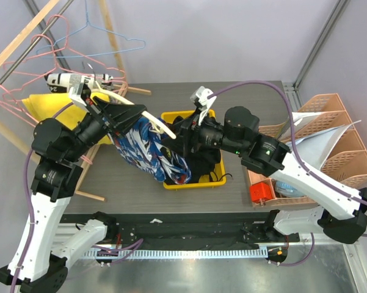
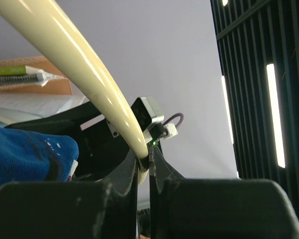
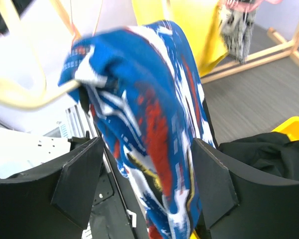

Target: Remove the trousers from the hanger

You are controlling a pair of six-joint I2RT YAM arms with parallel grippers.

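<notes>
In the top view a cream hanger (image 1: 157, 123) carries blue patterned trousers (image 1: 145, 152). My left gripper is shut on the hanger, whose curved bar fills much of the left wrist view. The trousers (image 3: 149, 129) hang between the two arms, and in the right wrist view they lie between and beyond the open fingers of my right gripper. Whether those fingers touch the cloth is unclear.
A wooden rack (image 1: 113, 33) with pink and blue hangers and yellow cloth (image 1: 46, 107) stands at left. Below the trousers is a yellow bin (image 1: 195, 186) holding dark cloth. Compartment organisers (image 1: 348, 165) sit at right.
</notes>
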